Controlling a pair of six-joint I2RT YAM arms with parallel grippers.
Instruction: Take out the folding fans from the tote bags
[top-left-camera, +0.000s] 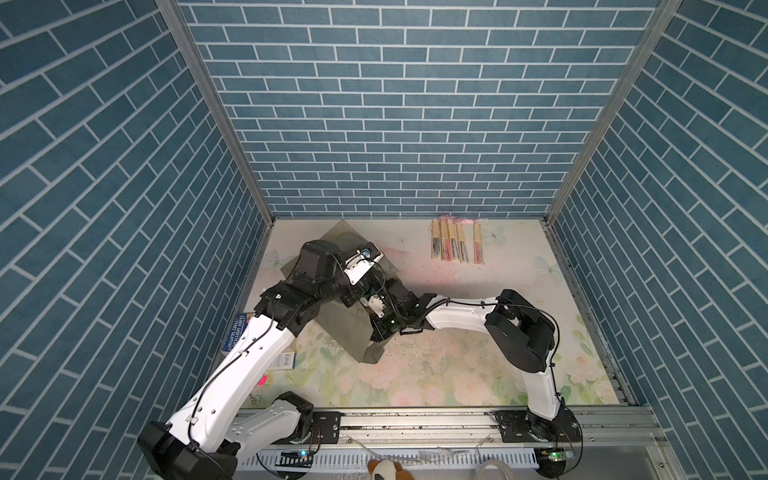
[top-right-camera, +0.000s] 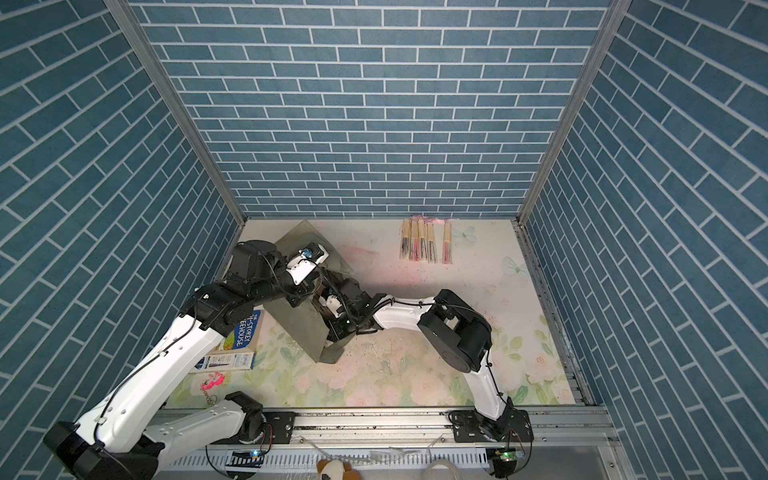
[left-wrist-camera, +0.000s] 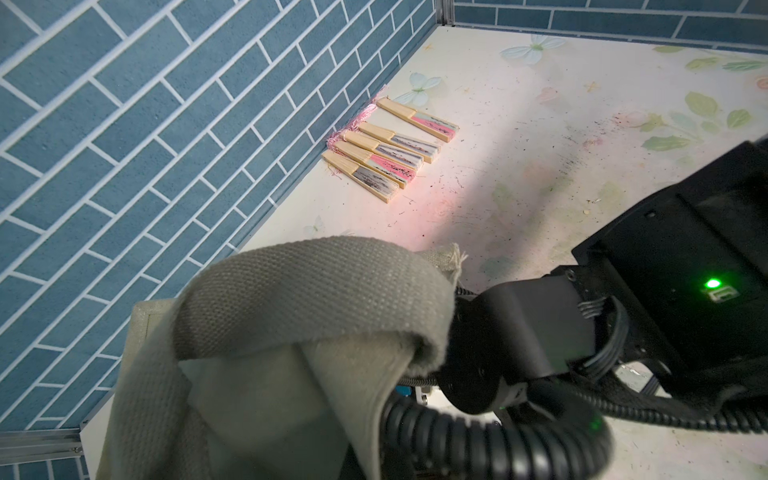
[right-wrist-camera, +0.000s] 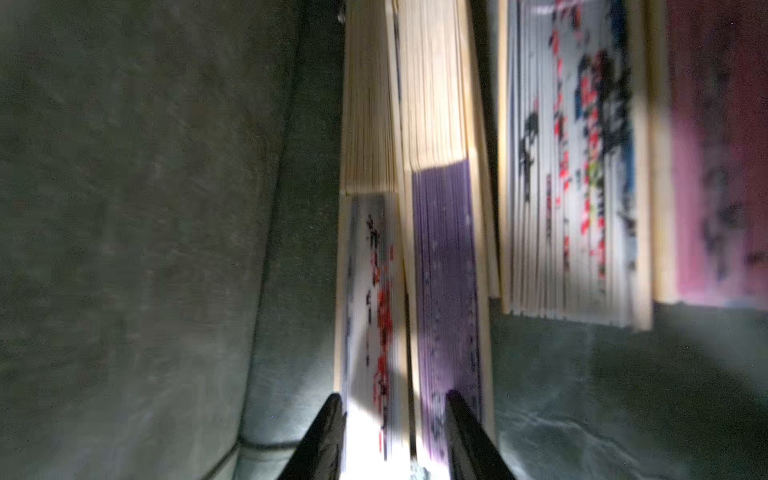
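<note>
The grey-green tote bag (top-left-camera: 340, 336) lies on its side at the left-middle of the table. My left gripper (top-left-camera: 364, 284) is raised at its mouth, where strap cloth (left-wrist-camera: 312, 296) fills the lower left wrist view; its fingertips are hidden. My right gripper is inside the bag, open, its fingertips over the lower ends of a white fan (right-wrist-camera: 372, 320) and a purple fan (right-wrist-camera: 444, 304). Another white fan (right-wrist-camera: 572, 200) and a pink fan (right-wrist-camera: 712, 176) lie to the right. Several fans (top-left-camera: 446, 240) lie in a row on the table at the back right.
Books (top-right-camera: 236, 340) and a small pink item (top-right-camera: 213, 380) lie at the left front. Brick-patterned walls (top-left-camera: 400, 104) surround the table. The table's right and front middle are mostly clear.
</note>
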